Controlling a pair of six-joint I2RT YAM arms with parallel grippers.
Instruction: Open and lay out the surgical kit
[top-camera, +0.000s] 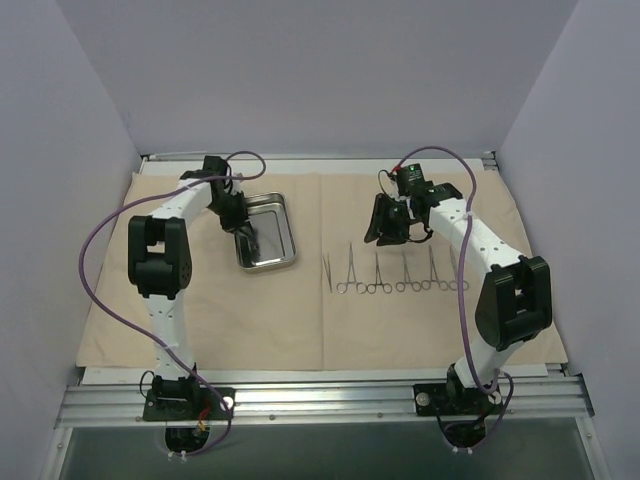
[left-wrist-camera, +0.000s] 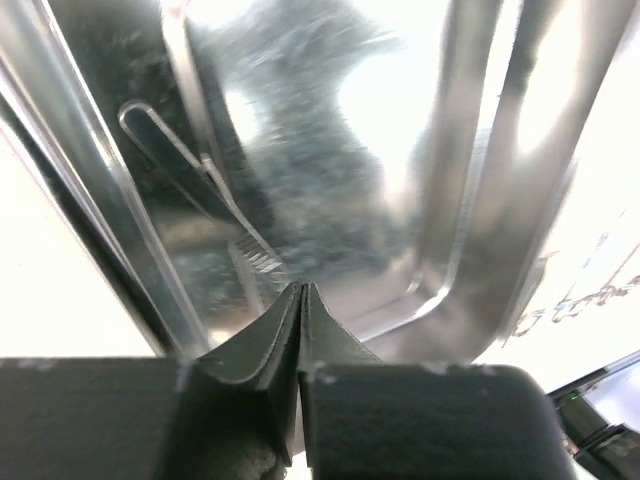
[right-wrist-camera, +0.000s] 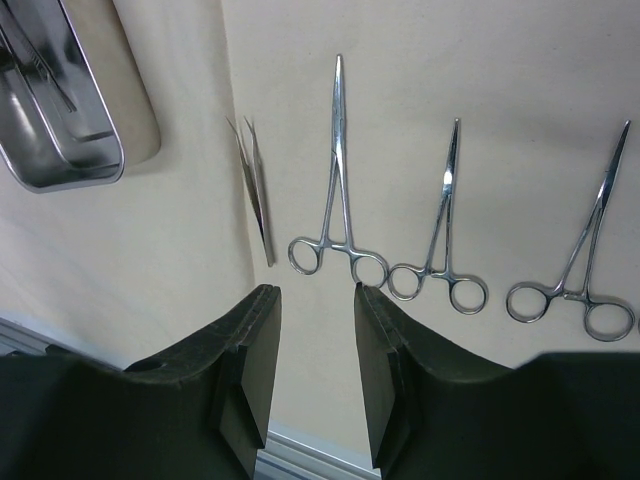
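Observation:
The steel tray sits on the cloth left of centre in the top view. My left gripper is shut over its lower left part, with nothing showing between its fingertips. A thin instrument with a ridged grip lies in the tray just beyond those fingertips; another slim tool lies near it. Tweezers and several ring-handled clamps lie in a row on the cloth. Above this row my right gripper hangs with parted fingers, empty.
A beige cloth covers most of the table, with a fold line left of the tweezers. Its front left area is bare. Grey walls stand left, right and behind, and a metal rail runs along the front.

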